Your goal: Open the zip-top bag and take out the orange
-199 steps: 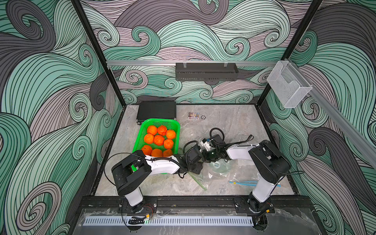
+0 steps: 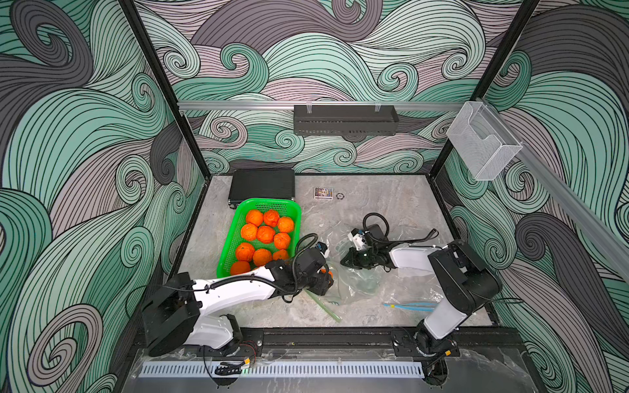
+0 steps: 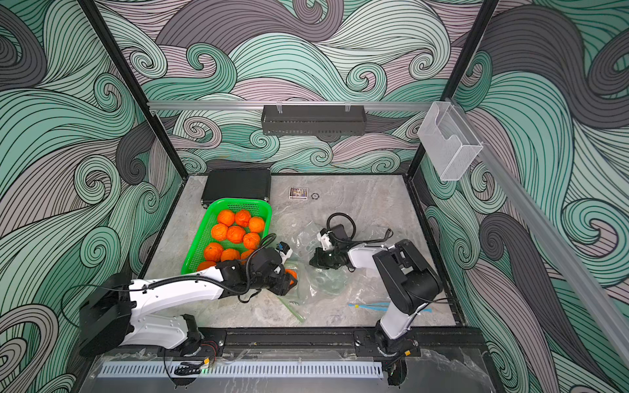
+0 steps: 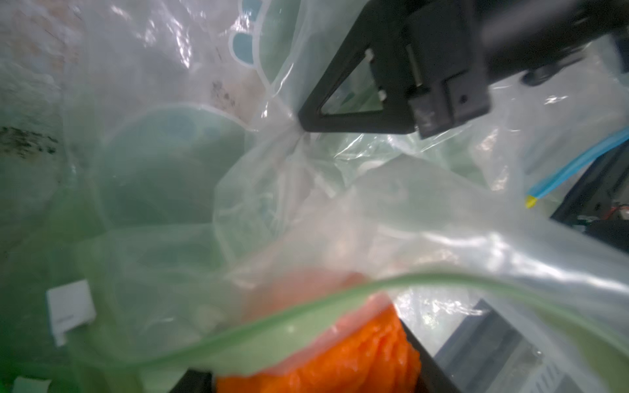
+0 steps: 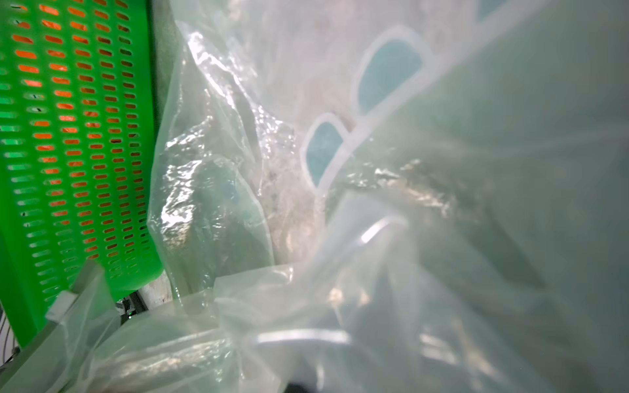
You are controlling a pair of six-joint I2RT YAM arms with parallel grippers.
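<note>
The orange (image 4: 340, 360) shows at the bottom of the left wrist view, with dark fingers of my left gripper (image 3: 288, 280) against both its sides. My left gripper looks shut on it. Part of the fruit is bare, and part lies behind clear film and the green zip edge (image 4: 419, 280) of the bag. The bag (image 2: 359, 281) spreads out crumpled and transparent on the table, its mouth toward the left gripper. On its film my right gripper (image 2: 349, 262) is shut; the left wrist view shows the plastic gathered at its fingertips. Those fingertips are hidden in the right wrist view.
A green basket (image 2: 226, 252) of several oranges stands on the left, partly behind the left arm. Behind it lies a black case (image 2: 262, 185). A blue zip strip (image 2: 416, 306) lies at front right. The table's back middle is mostly free.
My left gripper has drawn back left from the right gripper, and an orange now shows at its fingertips. The right gripper has shifted slightly right.
</note>
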